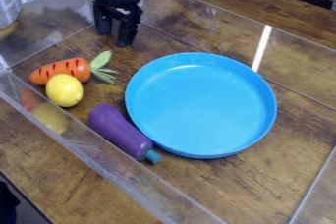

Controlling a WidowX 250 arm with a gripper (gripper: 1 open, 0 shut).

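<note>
My black gripper [116, 24] is at the top left, low over the wooden floor just behind an orange toy carrot [61, 70] with green leaves, its fingers spread apart. A yellow lemon [65, 90] lies in front of the carrot. A purple eggplant [121, 132] lies at the lower left of a round blue plate [199, 106], which fills the middle right and has nothing on it.
Clear walls [84, 167] border the workspace on the left and along the near left side. Bare wood lies behind and to the right of the plate.
</note>
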